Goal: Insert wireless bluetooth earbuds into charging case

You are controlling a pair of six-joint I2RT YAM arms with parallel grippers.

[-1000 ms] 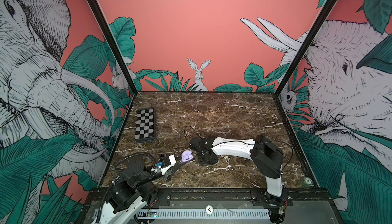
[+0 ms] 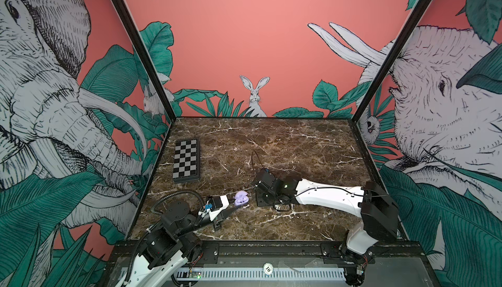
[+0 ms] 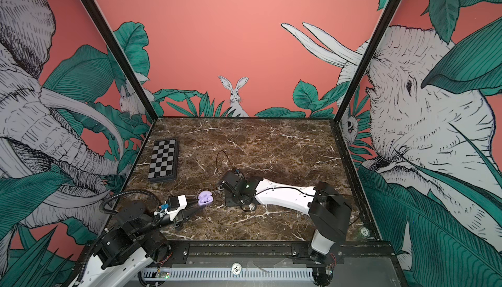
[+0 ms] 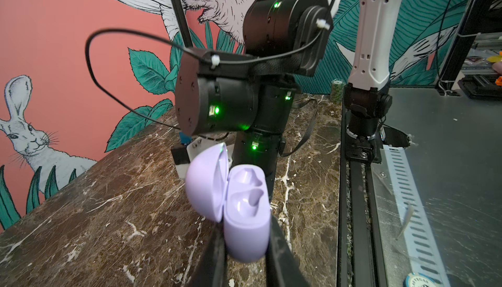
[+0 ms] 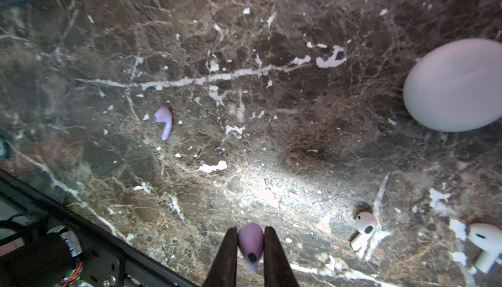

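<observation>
My left gripper is shut on the lilac charging case, held upright with its lid flipped open and both slots visibly empty. My right gripper points down and is shut on a lilac earbud; in the left wrist view its arm stands just behind the case. A second lilac earbud lies on the marble table in the right wrist view. The right fingers are hidden in both top views.
The right wrist view also shows a pale oval object and two white earbuds on the table. A checkered board sits at the left. The back middle and right are clear.
My right arm has shifted rightward and slightly back. My left gripper, with the case, has moved very slightly up and to the right.
</observation>
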